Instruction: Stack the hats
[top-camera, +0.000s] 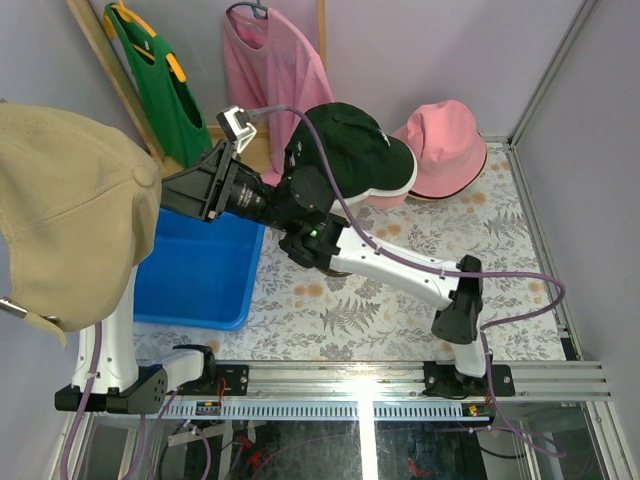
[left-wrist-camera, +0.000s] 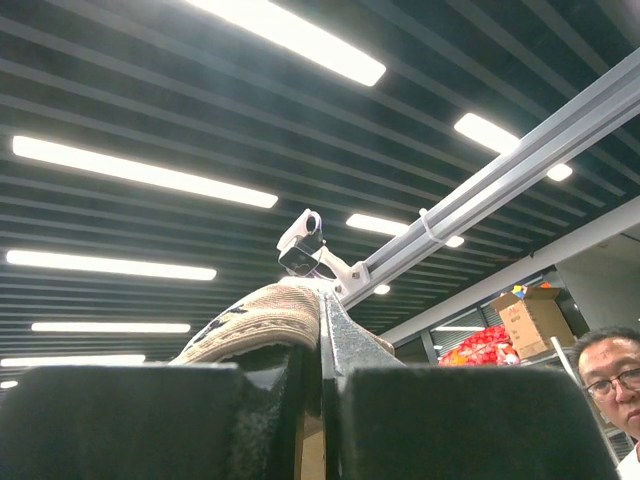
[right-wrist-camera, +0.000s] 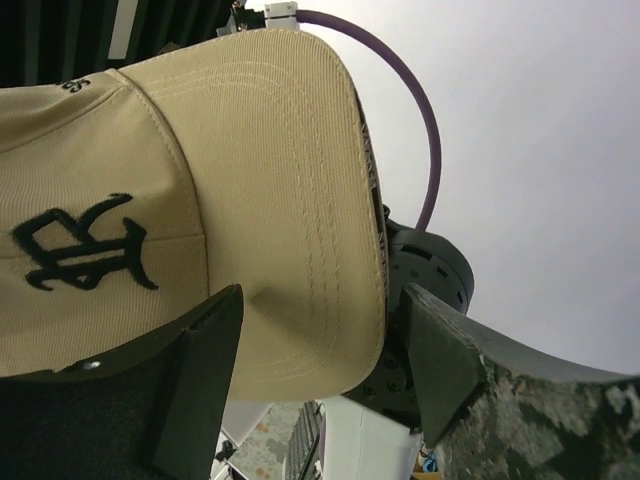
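Observation:
The tan cap (top-camera: 75, 210) is held up high at the left of the top view, close to the camera. In the left wrist view my left gripper is shut, with the tan cap's cloth (left-wrist-camera: 265, 318) at its fingertips. My right gripper stands open at the cap's brim (right-wrist-camera: 290, 200); the brim's edge lies between its fingers, a gap left on one side. On the table, a dark green cap (top-camera: 345, 145) with a white brim edge stands beside a pink bucket hat (top-camera: 443, 145). More pink shows under the green cap.
A blue bin (top-camera: 195, 275) sits at the left of the table, below my right gripper. Green (top-camera: 160, 85) and pink (top-camera: 270, 75) garments hang at the back. The patterned table (top-camera: 430, 270) is clear at front right.

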